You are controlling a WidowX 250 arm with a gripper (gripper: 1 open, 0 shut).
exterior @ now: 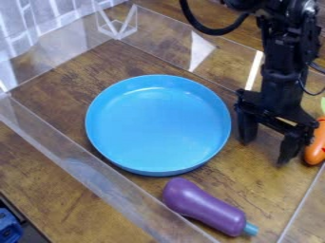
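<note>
My black gripper (269,138) hangs low over the wooden surface at the right, open, between a blue plate (158,123) and an orange carrot (316,138), which it partly hides. Whether its fingertips touch the surface I cannot tell. A purple eggplant (203,205) lies at the front, below the plate.
Clear plastic walls border the wooden surface (64,161). There is bare wood left of the plate and between the eggplant and my gripper. A small blue object (8,226) sits outside at the bottom left.
</note>
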